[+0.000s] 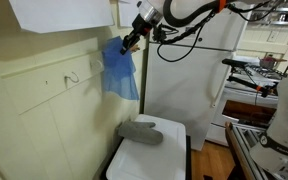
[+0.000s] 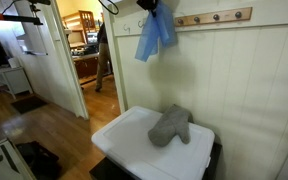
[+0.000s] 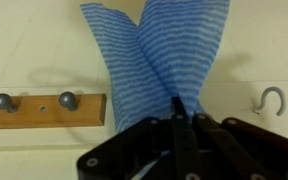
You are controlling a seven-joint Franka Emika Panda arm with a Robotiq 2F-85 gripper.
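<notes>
A blue striped cloth [image 3: 174,45] spreads out from the fingertips of my gripper in the wrist view, and the fingers are shut on it. In exterior view 1 the cloth [image 1: 121,75] hangs down along the cream wall, below and beside the gripper [image 1: 128,46]. Exterior view 2 shows the same cloth [image 2: 157,35] high up, near a wooden rail with pegs [image 2: 213,17]. The wrist view has part of that rail [image 3: 46,111] with two dark knobs to the left of the cloth, and a metal hook [image 3: 271,99] to the right.
Below stands a white-topped box or table [image 2: 134,145] with a grey oven mitt [image 2: 170,126] on it. A white cabinet [image 1: 59,15] juts out at upper left in exterior view 1. Free room lies between the cloth and the white top.
</notes>
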